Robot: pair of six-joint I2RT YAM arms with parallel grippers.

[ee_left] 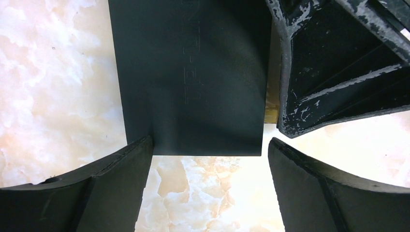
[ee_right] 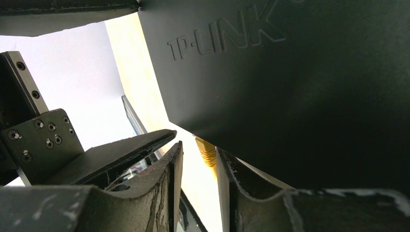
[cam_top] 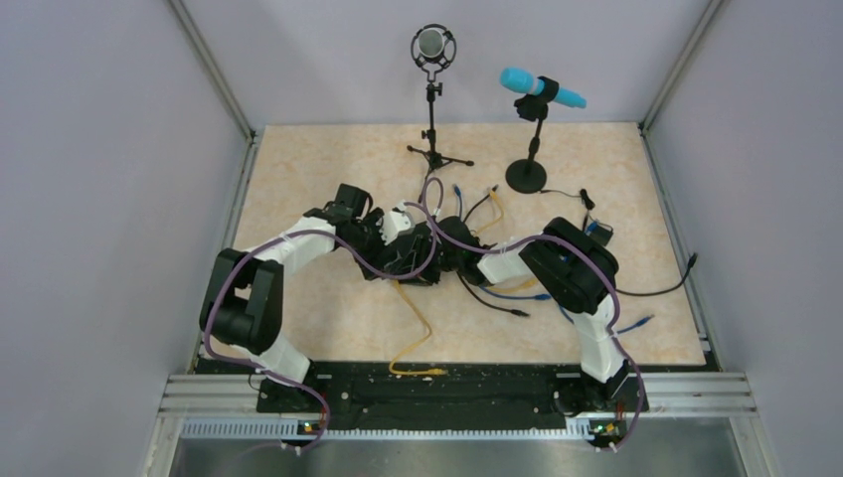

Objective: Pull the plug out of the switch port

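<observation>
The black switch (ee_right: 290, 87), with TP-LINK moulded on it, lies in the middle of the table under both grippers; from the left wrist its flat top (ee_left: 191, 77) fills much of the view. My left gripper is open, its fingers at either side of the switch's near edge. My right gripper stands open beside the switch, its fingertips either side of a yellow plug (ee_right: 207, 152) at the switch's edge. The port itself is hidden under that edge. A yellow cable (cam_top: 413, 318) runs from the switch toward the front of the table.
Two microphones on stands (cam_top: 431, 45) (cam_top: 542, 87) are at the back. Loose blue, black and yellow cables lie right and behind the switch, with a small dark adapter (cam_top: 599, 232) at right. The front left of the table is clear.
</observation>
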